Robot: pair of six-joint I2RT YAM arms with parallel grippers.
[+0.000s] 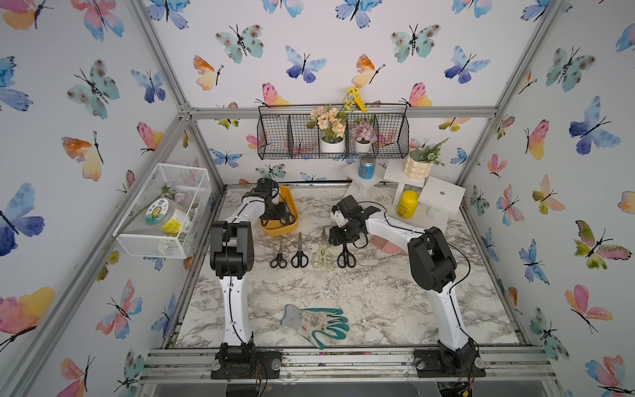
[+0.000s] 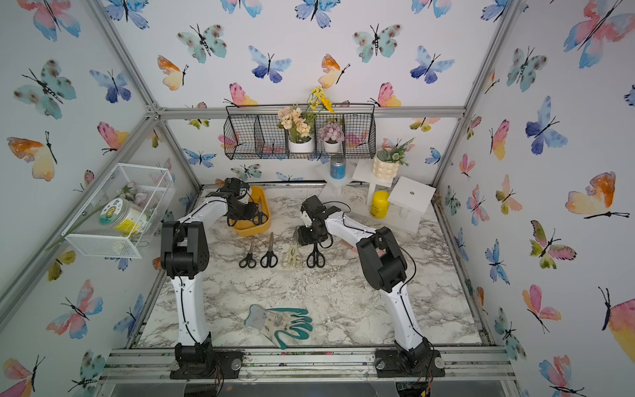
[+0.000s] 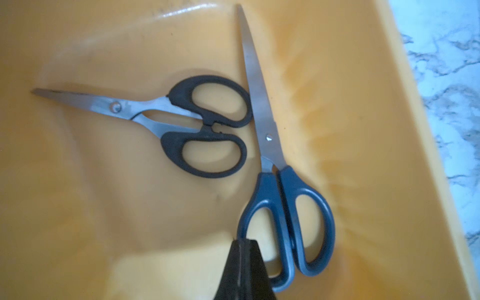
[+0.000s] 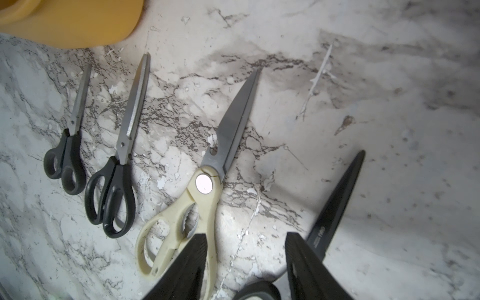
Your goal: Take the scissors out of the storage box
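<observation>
Two pairs of scissors lie on the floor of the yellow storage box (image 3: pixel 380 100). One is a small black-handled pair (image 3: pixel 172 107); the other is a longer blue-handled pair (image 3: pixel 270 150) along the right wall. My left gripper is shut, its tips over the blue handle's left loop, and no scissors show between its fingers. Outside the box, a row on the table holds two black-handled pairs, a cream-handled pair (image 4: pixel 205 185) and a black-bladed pair (image 4: pixel 337 205). My right gripper is part open above the black-bladed pair, nothing held between its fingers.
Gloves (image 1: pixel 317 324) lie at the front of the table. White stands (image 1: pixel 440 195) with a yellow can (image 1: pixel 407 204) occupy the back right, and a wire basket (image 1: pixel 332 135) hangs on the back wall. The table's front right is bare.
</observation>
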